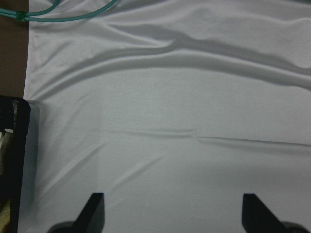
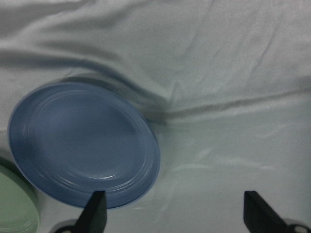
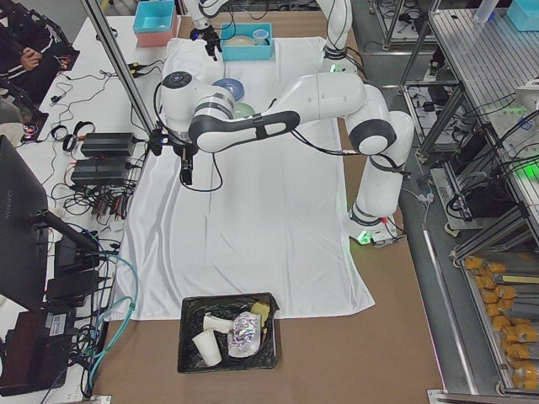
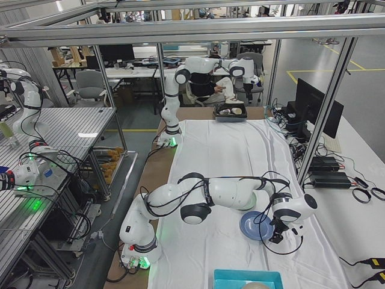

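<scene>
My left gripper [image 3: 179, 164] stands open over bare white cloth [image 3: 244, 236], with the black lined bin [image 3: 189, 332] [image 1: 14, 145] beside it in the left wrist view. The bin holds white cups, a foil-like bundle and a yellow item. My right gripper [image 4: 278, 235] is open near the blue plate [image 4: 257, 226] [image 2: 82, 136]; a green plate [image 2: 14, 204] lies beside that plate, partly out of the right wrist view.
A turquoise container [image 3: 246, 52] [image 4: 246, 277] with dishes sits at the cloth's far end in the left camera view. A teal hose [image 3: 126, 311] and electronics line one side. The cloth's middle is clear.
</scene>
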